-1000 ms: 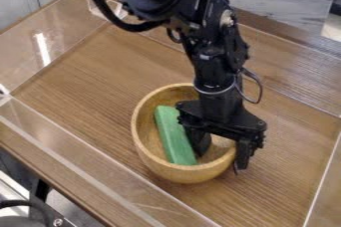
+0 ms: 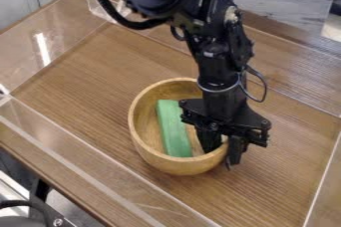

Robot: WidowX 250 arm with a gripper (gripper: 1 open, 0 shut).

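Observation:
A tan round bowl sits on the wooden table, with a long green block lying in its left part. My black gripper is low at the bowl's right side, its body over the rim and its tips down near that edge. Whether anything is between the fingers, and how far they are apart, is hidden by the gripper's own body and the rim.
The wooden table is clear to the left and right of the bowl. A pale wall runs along the back, a clear plastic piece is at the top left, and dark cable lies at the lower left.
Compared with a second ago, the gripper has shifted a little right, its fingers closing in on the bowl's right rim.

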